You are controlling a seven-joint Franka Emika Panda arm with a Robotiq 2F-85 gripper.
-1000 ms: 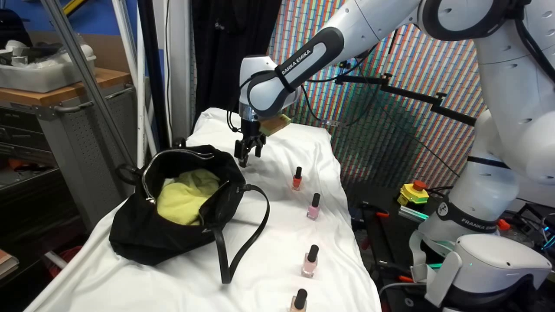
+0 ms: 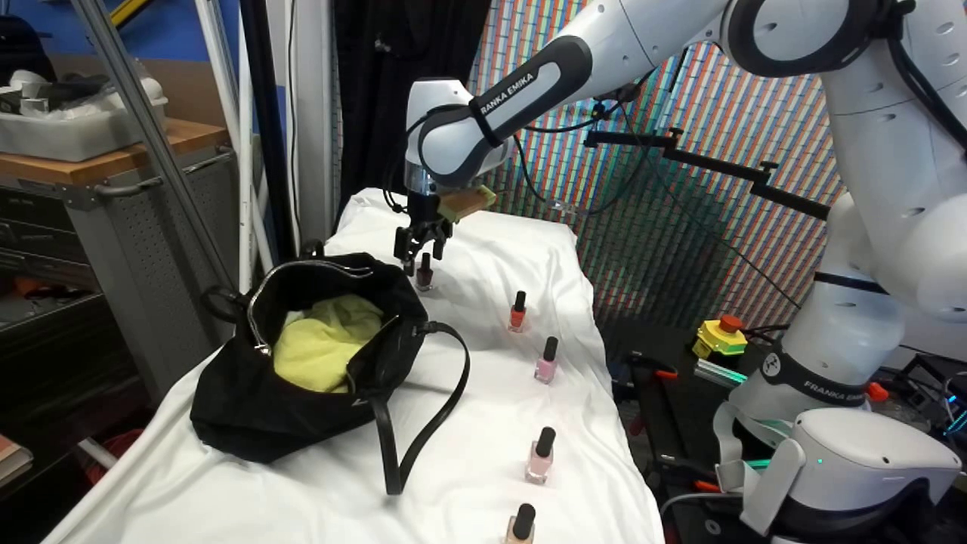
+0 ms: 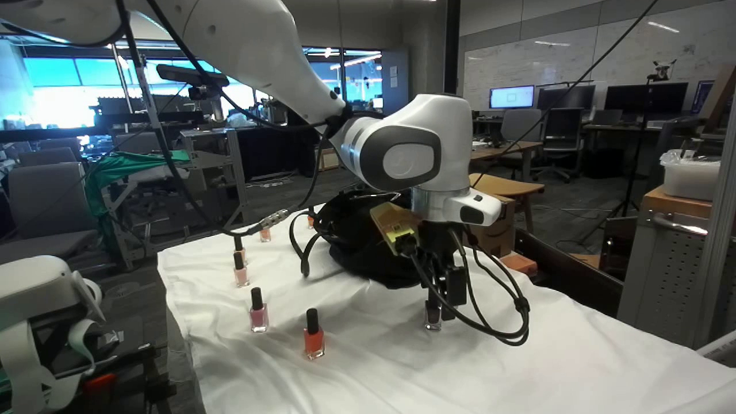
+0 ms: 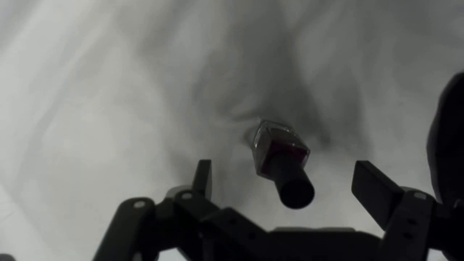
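Note:
A dark nail polish bottle (image 4: 278,145) with a black cap stands upright on the white cloth, in the gap between my fingers in the wrist view and touched by neither. My gripper is open above it, its fingertips well apart. In exterior view 1 the gripper (image 2: 421,258) hovers over this dark bottle (image 2: 425,273), close to the black bag (image 2: 272,421). From exterior view 2, the dark bottle (image 3: 432,314) shows partly behind the gripper's fingers. Yellow cloth (image 2: 331,340) lies inside the open bag.
Several other bottles stand in a line along the table: red (image 2: 517,313), pink (image 2: 545,361), pale pink (image 2: 540,456) and beige (image 2: 521,526). The bag's strap (image 2: 390,444) lies across the cloth. Bare white cloth (image 3: 552,359) lies on the far side of the dark bottle from the bag.
The gripper has risen and shifted slightly left in exterior view 1. The dark bottle, mostly hidden by it before, now shows beneath it. Bag and other bottles have not moved.

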